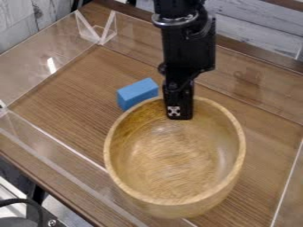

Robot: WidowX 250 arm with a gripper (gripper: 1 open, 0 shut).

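The black gripper (179,106) reaches down from the top onto the far rim of a large, pale wooden-coloured bowl (174,168). Its fingertips are at the rim, and it appears shut on it, though the dark fingers partly hide the contact. A blue block (136,94) lies on the wooden surface just left of the gripper, behind the bowl's left side.
The wooden work surface (66,97) has free room to the left and at the back right. Clear walls or edges border it at the left and right. A black cable (24,204) lies at the bottom left.
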